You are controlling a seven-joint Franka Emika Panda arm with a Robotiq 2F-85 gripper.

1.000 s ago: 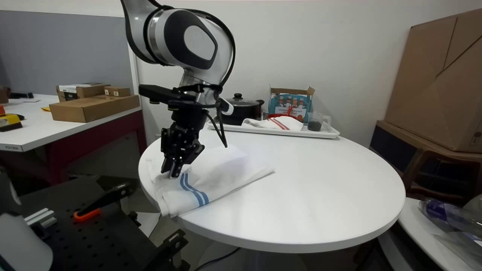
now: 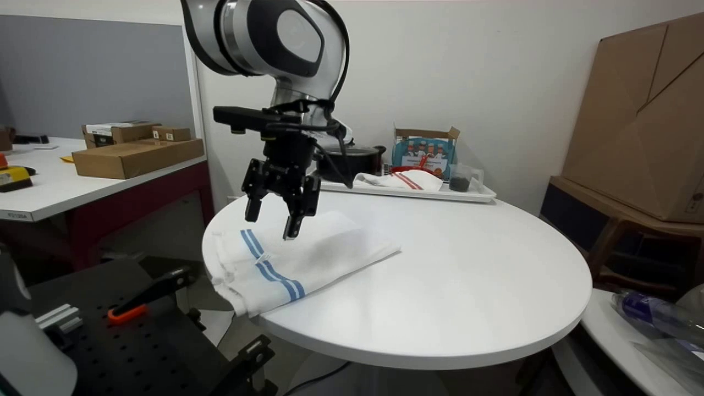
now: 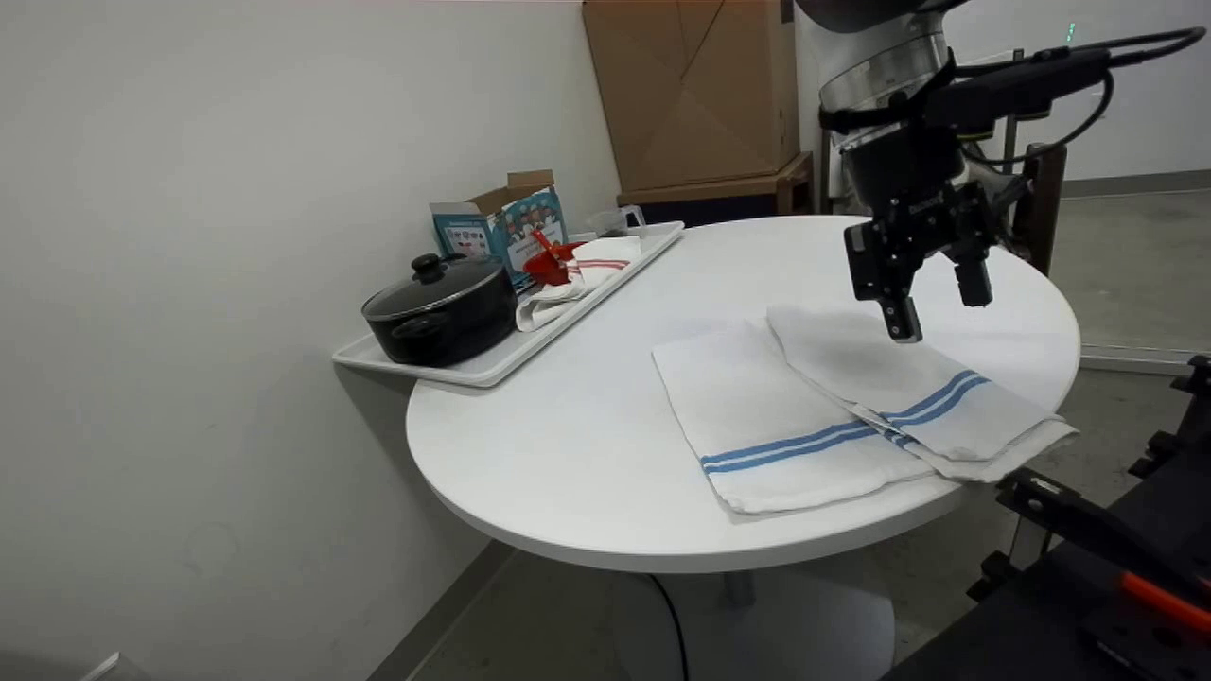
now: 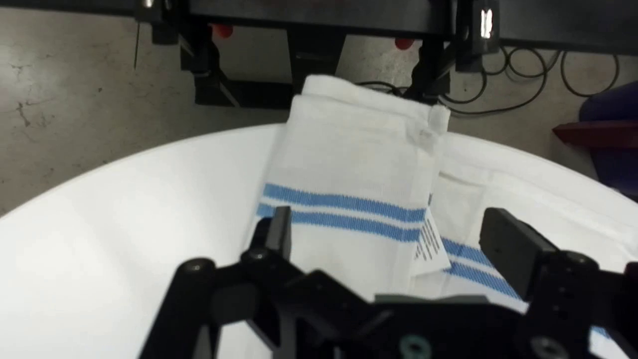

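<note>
A white towel (image 2: 323, 267) with blue stripes lies on the round white table (image 2: 462, 290). One part is folded over the rest, as exterior view 2 shows, so the towel (image 3: 783, 420) has an upper layer on the right and a lower layer on the left. Its near edge reaches over the table's rim. Above the cloth hangs my gripper (image 2: 270, 227), open and touching nothing. From the wrist, the towel (image 4: 353, 161) with a small printed tag appears beyond and between the spread fingers; nothing is between them.
At the back, a white tray (image 2: 485, 196) carries a black pot (image 3: 448, 318), a blue box (image 3: 534, 227) and a red-striped cloth (image 2: 409, 179). The table's right half is bare. A dark perforated bench (image 2: 145, 343) stands near the table's front left.
My gripper was low and closed at the towel; now it is higher, slightly to the right and open. The towel's corner has been let go and lies flat, with more stripe showing.
</note>
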